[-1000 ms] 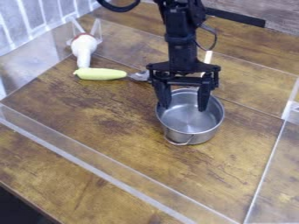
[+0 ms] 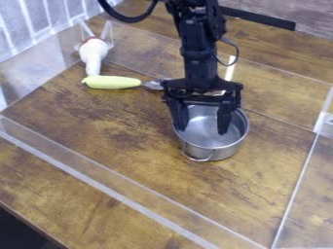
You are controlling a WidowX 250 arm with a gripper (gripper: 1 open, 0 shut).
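Observation:
My black gripper (image 2: 202, 103) hangs upright over a steel pot (image 2: 205, 144) at the centre right, its fingers spread open and reaching down into the pot's mouth. Whether anything lies between the fingertips inside the pot is hard to tell.
A pale green corn-like object (image 2: 112, 83) lies at the upper left with a white object (image 2: 92, 56) behind it. A thin white stick stands behind the arm on the right. The front and left of the wooden table are otherwise clear.
The gripper has moved slightly down, lower into the pot. The pot and the other objects look unchanged.

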